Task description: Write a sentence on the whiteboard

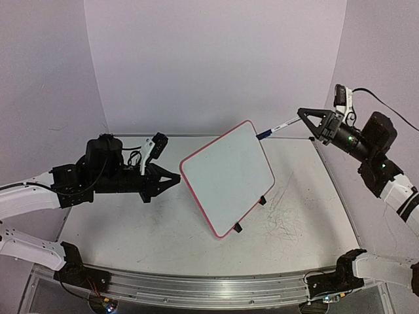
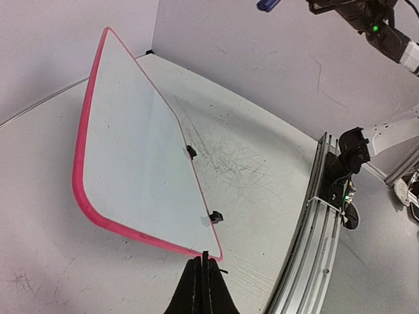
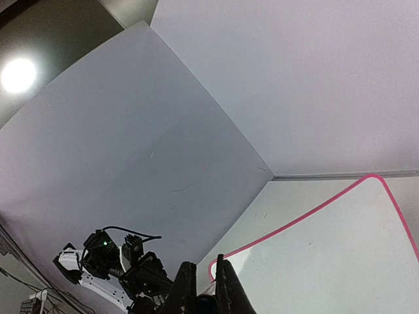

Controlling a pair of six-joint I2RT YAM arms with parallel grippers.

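The whiteboard (image 1: 226, 176) with its red-pink rim stands turned on the table, and its face is blank. High at the right, my right gripper (image 1: 301, 114) is shut on a marker (image 1: 283, 125). The marker's white body slants down left to a dark blue end (image 1: 264, 134), seen near the board's upper right edge; contact cannot be judged. In the left wrist view that blue end (image 2: 267, 5) hangs in the air. Left of the board, my left gripper is shut, with nothing visible between its fingers. The right fingers (image 3: 226, 281) partly hide the marker.
Black clips (image 1: 262, 200) sit at the board's lower right edge. Scuffed bare table (image 1: 308, 209) lies to the right. Walls enclose the back and sides, and a metal rail (image 1: 203, 288) runs along the front.
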